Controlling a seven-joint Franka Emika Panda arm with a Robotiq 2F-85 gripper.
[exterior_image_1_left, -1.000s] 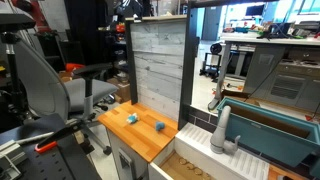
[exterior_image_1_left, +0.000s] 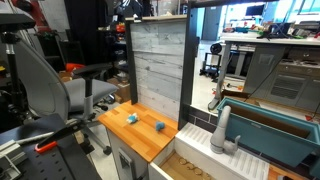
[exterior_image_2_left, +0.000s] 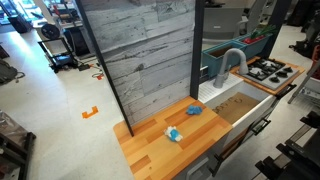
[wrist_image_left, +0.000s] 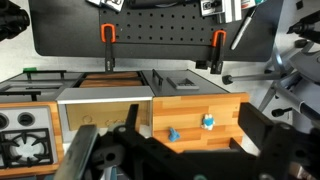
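On the wooden counter (exterior_image_1_left: 150, 140) lie a small blue object (exterior_image_1_left: 160, 126) and a white and light-blue object (exterior_image_1_left: 132, 118). From the other side, the blue object (exterior_image_2_left: 193, 111) sits nearer the sink, the white and light-blue one (exterior_image_2_left: 174, 134) nearer the front edge. In the wrist view my gripper has its dark fingers wide apart, open, with nothing between them. Past the gap, the blue object (wrist_image_left: 174, 135) and the white and light-blue object (wrist_image_left: 208, 121) show on the counter below, apart from the fingers.
A white sink (exterior_image_2_left: 240, 103) with a wooden floor and a grey faucet (exterior_image_2_left: 229, 62) adjoins the counter. Beyond it is a stove top (exterior_image_2_left: 265, 70). A grey plank wall (exterior_image_1_left: 158, 65) and dark posts stand behind. A teal bin (exterior_image_1_left: 265, 130) stands behind the faucet.
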